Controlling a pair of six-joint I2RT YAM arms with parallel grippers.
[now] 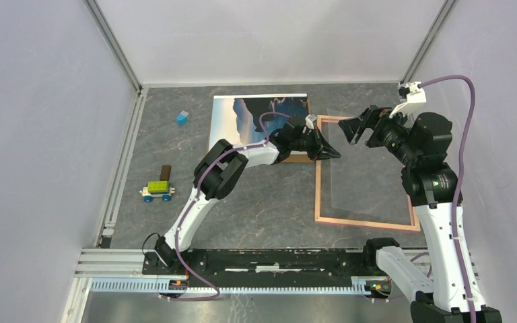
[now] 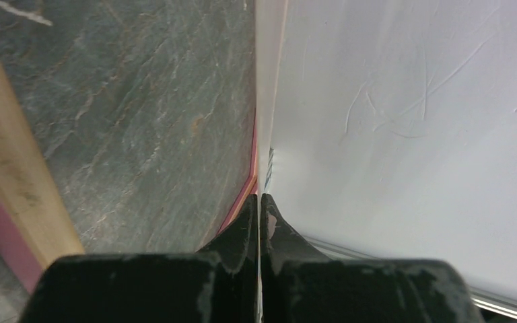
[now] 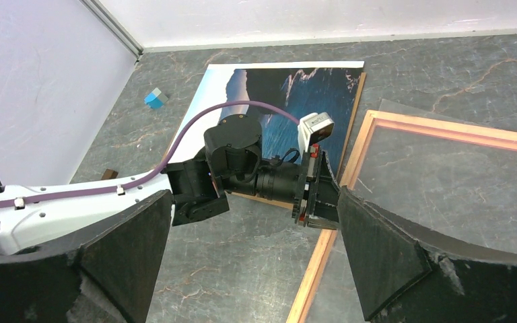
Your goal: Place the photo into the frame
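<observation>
A wooden photo frame (image 1: 367, 223) lies flat on the right side of the grey surface. To its left is the mountain-and-water photo (image 1: 229, 124), resting on a wooden-edged board (image 1: 283, 159). My left gripper (image 1: 338, 155) is over the frame's left side, shut on the edge of a clear sheet (image 1: 360, 182). In the left wrist view the sheet appears nearly edge-on, running up from the closed fingertips (image 2: 250, 219). Above the frame's upper part, my right gripper (image 1: 351, 132) stands open and empty; its two fingers (image 3: 131, 235) are wide apart in the right wrist view.
A blue block (image 1: 182, 118) and a small toy car (image 1: 157, 190) with a brown block (image 1: 165, 173) sit on the left. White walls close in the back and sides. The surface's front middle is clear.
</observation>
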